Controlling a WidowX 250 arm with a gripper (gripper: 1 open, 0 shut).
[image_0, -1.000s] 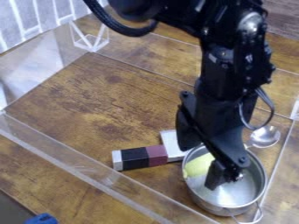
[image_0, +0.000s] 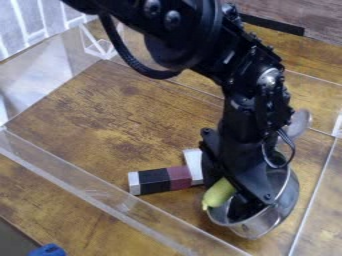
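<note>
My black gripper (image_0: 230, 180) reaches down into a steel pot (image_0: 267, 223) at the lower right, its tips low inside or at the rim. A yellow-green object (image_0: 214, 195) shows at the pot's left side, right by the fingertips. I cannot tell whether the fingers are closed on it.
A block with black, maroon and white sections (image_0: 166, 178) lies left of the pot, by a white piece. A metal ladle or spoon (image_0: 299, 120) is partly behind the arm. Clear walls edge the wooden surface (image_0: 100, 125), including at left. A blue object (image_0: 47, 250) sits outside.
My gripper has moved down and left into the pot, onto the yellow-green object, which now shows at the pot's left edge.
</note>
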